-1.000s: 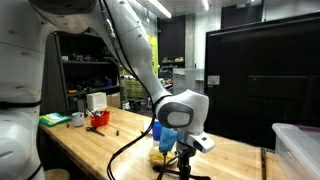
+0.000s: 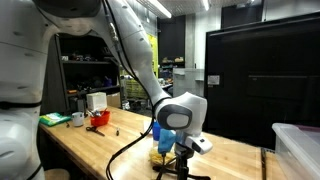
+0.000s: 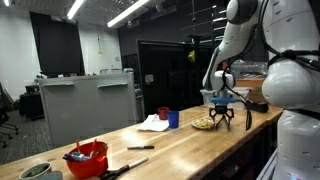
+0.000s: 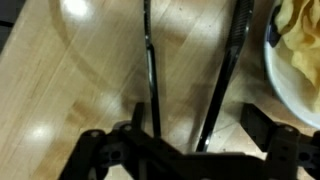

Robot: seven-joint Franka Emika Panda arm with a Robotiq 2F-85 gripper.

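My gripper is open and low over the wooden table, pointing down. Its two black fingers [image 4: 262,128] stand wide apart at the bottom of the wrist view. Between them run two long, thin dark arms [image 4: 220,85], closer together towards the gripper; they look like tongs lying on the table, though I cannot tell whether they are joined. Right beside them is a white plate [image 4: 285,80] of yellow chips [image 4: 302,40]. Exterior view 2 has the gripper [image 3: 228,112] at the table's far right, near the chips [image 3: 205,123]. The gripper's body partly hides them in exterior view 1.
A red container [image 3: 88,160] with utensils stands at the table's other end, near a black-handled tool [image 3: 125,167]. A blue cup [image 3: 173,119] and a white cloth [image 3: 153,123] lie farther back. The middle of the table is mostly clear.
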